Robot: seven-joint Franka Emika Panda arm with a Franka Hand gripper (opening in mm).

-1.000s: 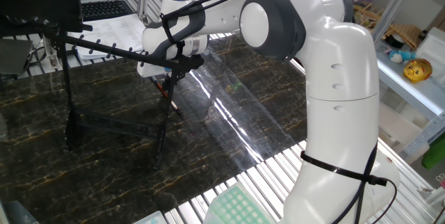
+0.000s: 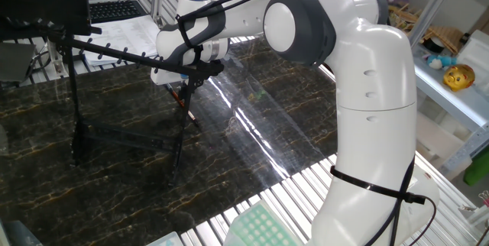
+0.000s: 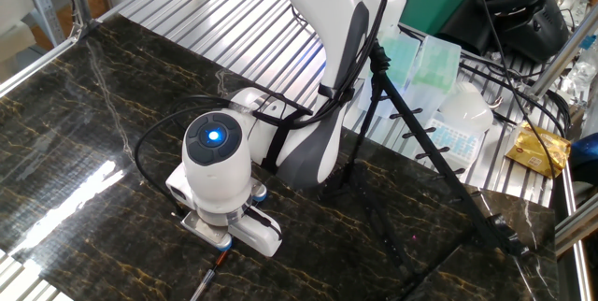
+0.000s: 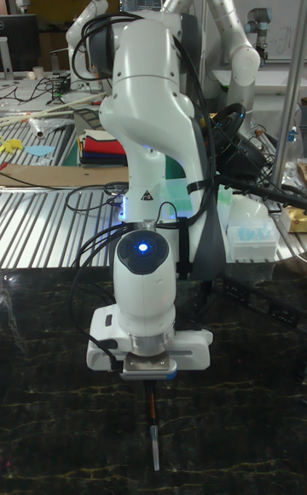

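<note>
In exterior view 3 my gripper (image 4: 151, 377) points down over the dark marbled tabletop (image 4: 64, 423), and the hand hides its fingers. A slim dark rod with an orange-brown part and a pale, shiny end, like a pen or brush (image 4: 153, 436), runs out from beneath it. Exterior view 2 shows the same rod (image 3: 213, 273) emerging under the front edge of the hand (image 3: 257, 232). From exterior view 1, the rod (image 2: 189, 111) slants down below the hand (image 2: 170, 70), partly behind a black frame. Whether the fingers grip the rod cannot be made out.
A black slotted frame (image 2: 130, 56) stands on the tabletop close to the hand. Plastic boxes (image 3: 434, 63) and a gold packet (image 3: 539, 149) lie beyond it on the ribbed metal surface. A glossy clear sheet (image 2: 256, 124) covers part of the tabletop, which is otherwise largely bare.
</note>
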